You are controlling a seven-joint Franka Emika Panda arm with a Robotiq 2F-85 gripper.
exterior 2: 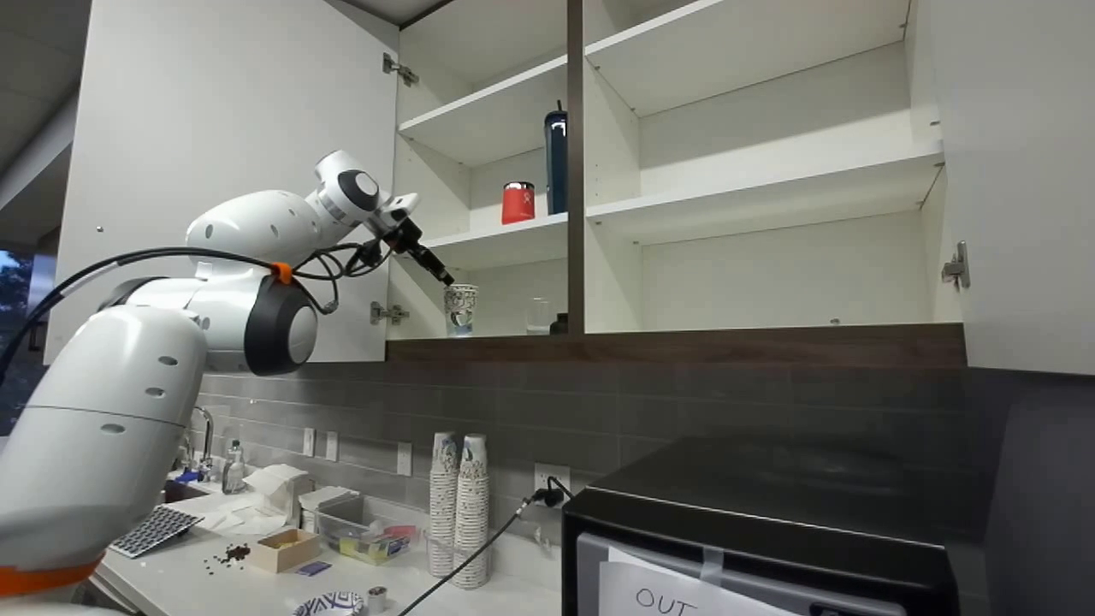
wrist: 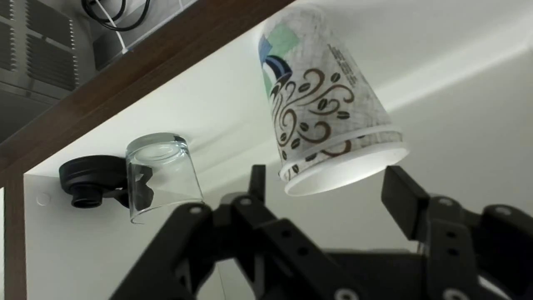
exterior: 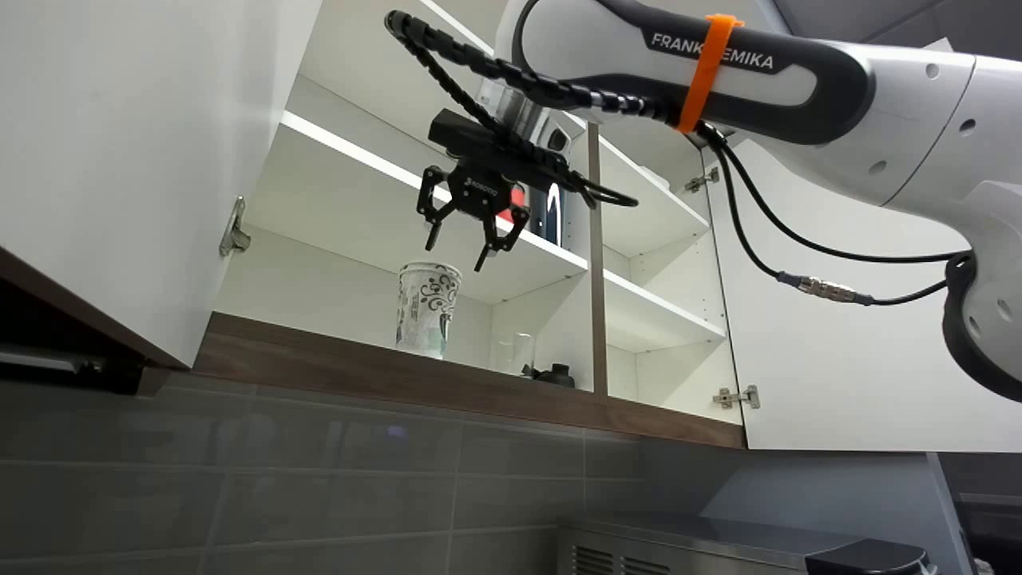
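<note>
A patterned paper cup [exterior: 427,308], apparently two nested by its double rim, stands upright on the cabinet's bottom shelf. My gripper [exterior: 456,257] hangs above it, its fingers apart with nothing between them. From the wrist, the cup [wrist: 325,100] shows beyond the gap between the fingertips, its white rim closest to me. The wrist view puts the gripper with one finger on either side of that rim, not visibly touching it. In the second exterior view the fingertips [exterior 2: 447,279] appear just over the cup's top.
A clear glass [wrist: 162,175] and a black lid-like object [wrist: 90,175] stand beside the cup. On the shelf above are a red tumbler [exterior 2: 518,202] and a dark tall tumbler [exterior 2: 556,162]. The wooden front edge [exterior: 383,378] borders the shelf.
</note>
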